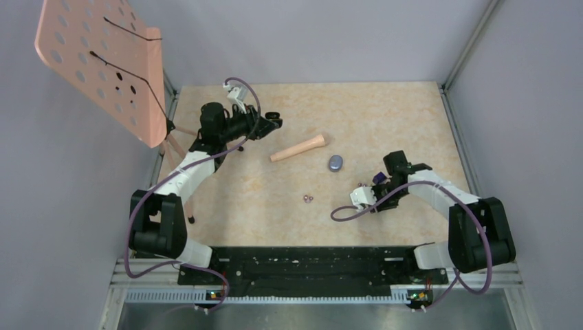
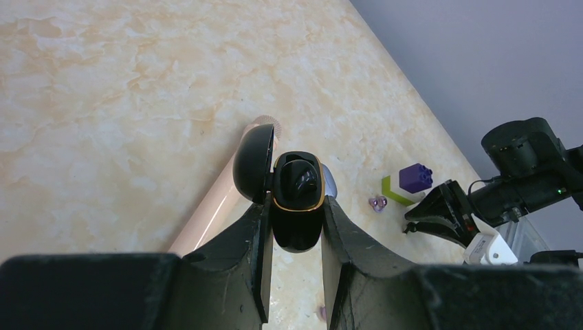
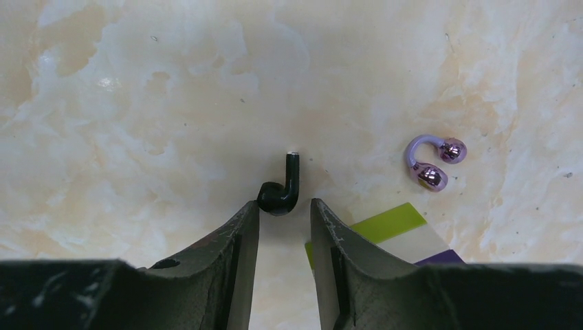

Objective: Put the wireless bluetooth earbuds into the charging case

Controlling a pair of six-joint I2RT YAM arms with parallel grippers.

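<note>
A black charging case (image 2: 298, 199) with raised lid is held in my left gripper, which is shut on it; in the top view it (image 1: 273, 118) hangs at the upper middle-left. A black earbud (image 3: 278, 198) with its stem lies on the table under my right gripper, whose part-open fingertips are either side of and just beside the bud's rounded end. I cannot tell if they touch it.
A purple, U-shaped piece with shiny ends (image 3: 432, 176) and a green, white and purple block (image 3: 392, 223) lie beside the earbud. A pink cylinder (image 1: 298, 148) and a blue-grey oval object (image 1: 335, 163) lie mid-table. The back of the table is clear.
</note>
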